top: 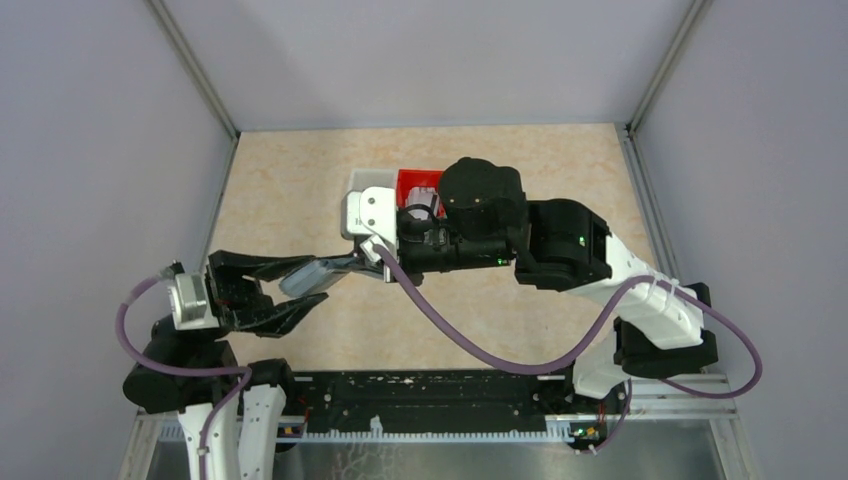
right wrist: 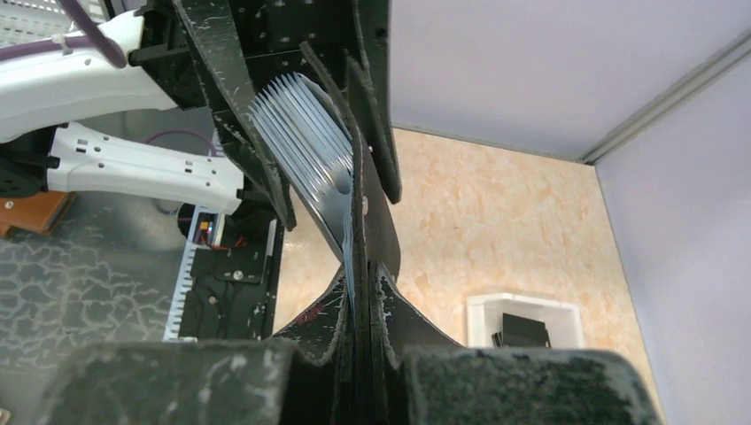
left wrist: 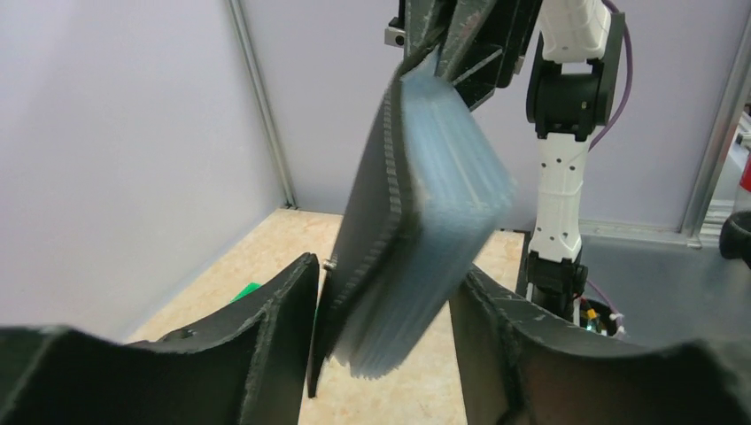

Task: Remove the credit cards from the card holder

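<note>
The card holder has a black cover (left wrist: 363, 221) and a fan of clear sleeves (right wrist: 305, 133). It is held up above the table, between the two arms. My right gripper is shut on one end of it, with the thin cover and a clear sleeve pinched between the fingers. From the left, my left gripper (top: 318, 280) reaches around the holder's free end, part open. In the left wrist view its fingers (left wrist: 288, 328) stand on either side of the holder, with a gap on the sleeve side. No separate credit card can be made out among the sleeves.
On the table behind the right arm sit a white box (right wrist: 567, 312) with a black object (right wrist: 524, 330) in it and a red bin (top: 418, 178). Something green (left wrist: 247, 290) shows beyond the left finger. The front of the table is clear.
</note>
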